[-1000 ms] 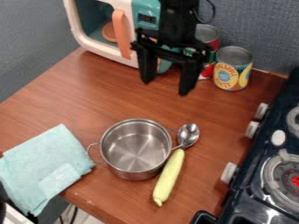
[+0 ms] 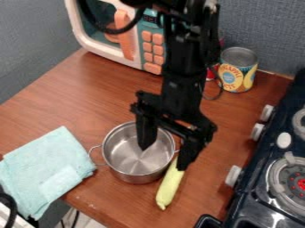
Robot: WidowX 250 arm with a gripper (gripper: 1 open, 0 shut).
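My black gripper (image 2: 167, 145) hangs low over the steel pot (image 2: 131, 166), open, with one finger over the pot's interior and the other at its right, above where the spoon lay. The spoon is hidden behind the gripper. A pale yellow corn-like vegetable (image 2: 168, 189) lies to the pot's right, its upper end partly covered by the gripper.
A light blue towel (image 2: 45, 169) lies at the left. The black stove (image 2: 268, 193) is at the right. Cans (image 2: 237, 73) and a microwave (image 2: 105, 27) stand at the back. The wooden counter (image 2: 66, 102) is clear at the back left.
My gripper has come down and forward from near the cans and microwave to the pot and the spoon's spot. The objects on the counter show no visible movement.
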